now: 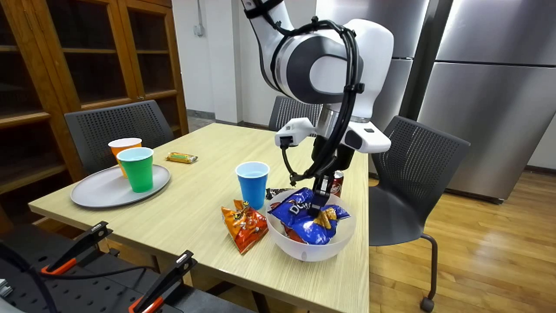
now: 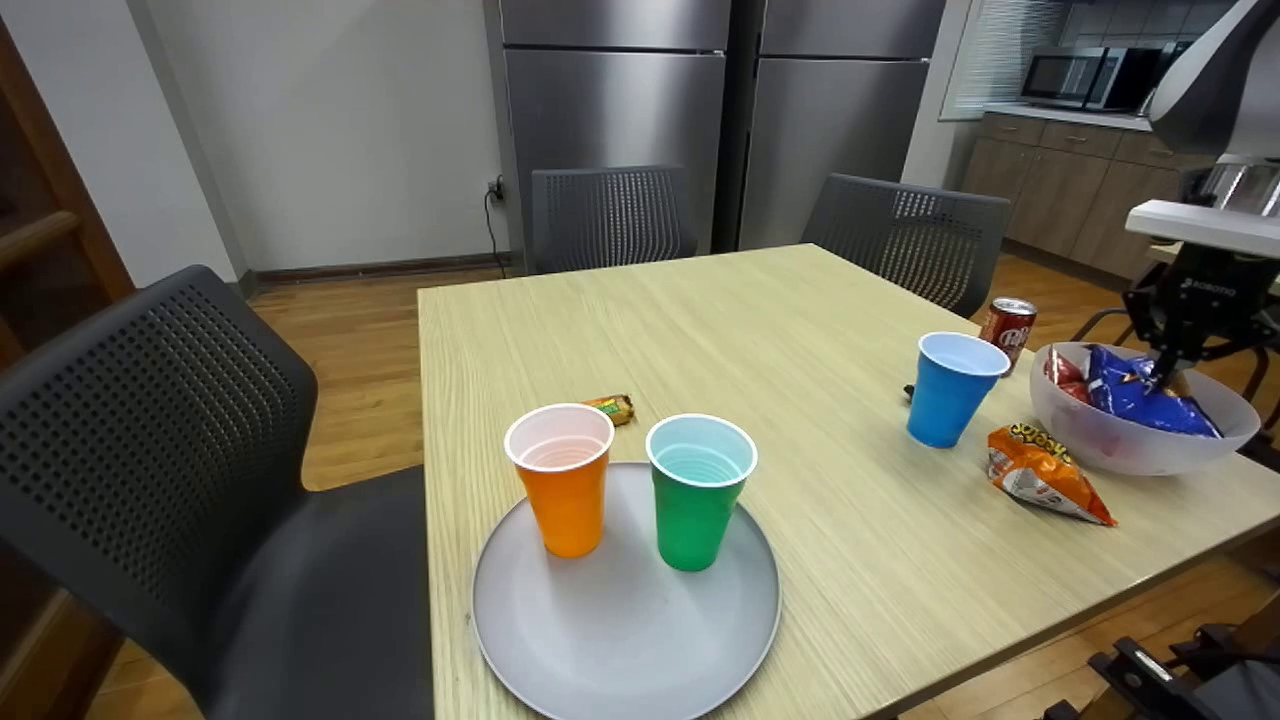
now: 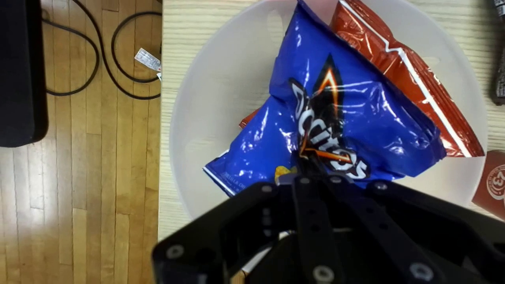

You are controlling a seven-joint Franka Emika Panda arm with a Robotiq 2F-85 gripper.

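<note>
A blue Doritos bag (image 3: 369,109) lies creased in the translucent white bowl (image 1: 305,254), on top of a red snack bag (image 3: 402,71). My gripper points down into the bowl, its fingers shut together. Its tips touch the middle of the blue bag, where the film is dented and creased. Whether any film is pinched between them, I cannot tell. In the second exterior view the gripper (image 2: 1164,366) reaches the bag from above, and the bag's ends spread out on both sides.
An orange snack bag (image 1: 243,227) and a blue cup (image 1: 253,182) stand left of the bowl. A soda can (image 1: 337,182) and a dark wrapper (image 1: 276,192) are behind it. Farther left, a grey plate (image 1: 94,193) bears orange and green cups. The table's middle is clear.
</note>
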